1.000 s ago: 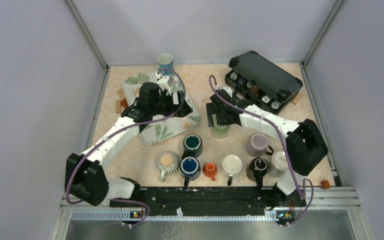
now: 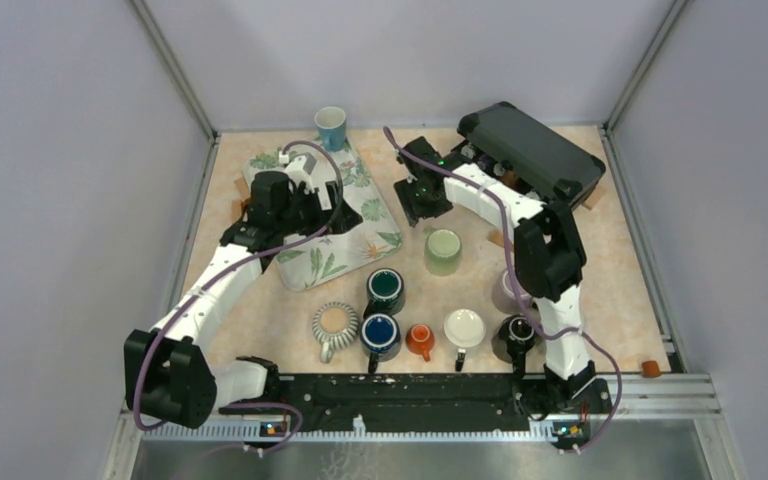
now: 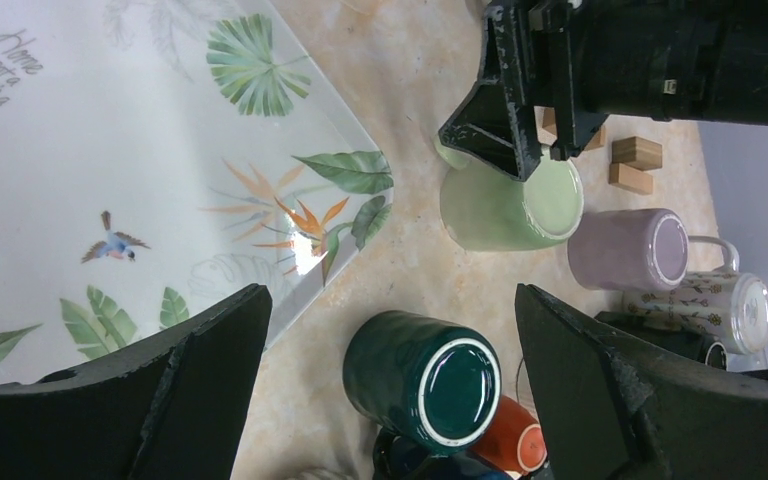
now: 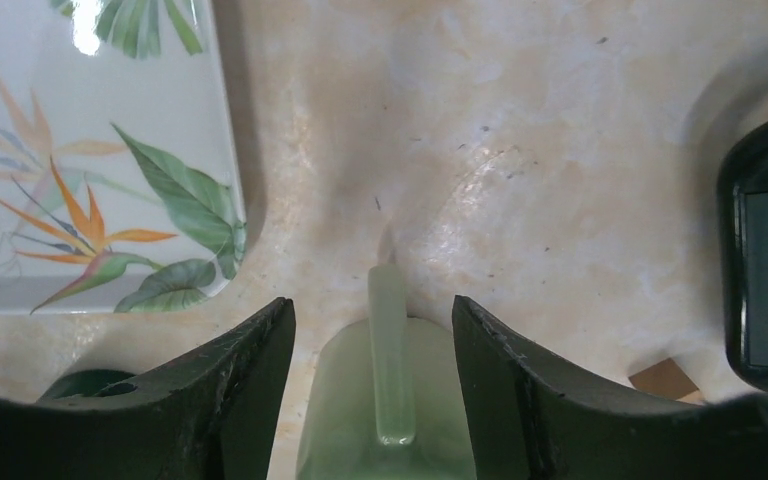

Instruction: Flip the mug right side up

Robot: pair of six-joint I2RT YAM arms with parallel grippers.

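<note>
The pale green mug [image 2: 443, 255] lies bottom-up on the bare table, its handle [image 4: 390, 350] pointing toward the back in the right wrist view. My right gripper [image 2: 415, 205] is just behind and above it, fingers apart either side of the handle's line in the right wrist view, with no contact visible. My left gripper [image 2: 340, 210] hangs open over the floral tray, nothing between its fingers. A light blue mug [image 2: 331, 125] stands upright at the back.
The floral tray [image 2: 305, 270] fills the left. A black case [image 2: 530, 140] is at back right. Several mugs, including dark green [image 2: 386, 287] and lilac [image 3: 615, 250], crowd the front and right, with wooden blocks [image 3: 636, 155] nearby.
My right gripper has moved back and left, away from over the green mug, which stays where it was. The left gripper has shifted slightly left and toward the front.
</note>
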